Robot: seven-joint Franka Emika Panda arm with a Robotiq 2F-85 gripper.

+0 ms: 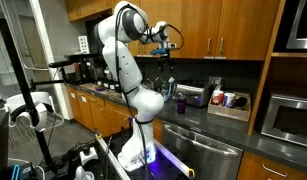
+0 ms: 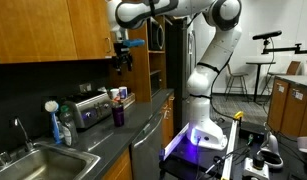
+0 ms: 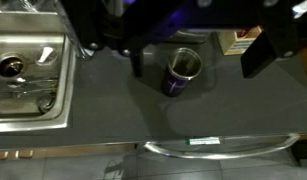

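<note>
A dark purple cup stands upright on the dark counter, seen from above in the wrist view. In exterior view 2 the cup sits near the counter's front edge. High over the counter hangs my gripper, pointing down and well clear of the cup. Its two dark fingers are spread wide in the wrist view, with nothing held between them; the cup shows below, through the gap. From exterior view 1 the gripper appears in front of the upper cabinets.
Left of the cup is a metal sink. A toaster and a wooden crate with several items line the back wall. Bottles stand by the sink. Cabinets hang overhead. The counter's front right is clear.
</note>
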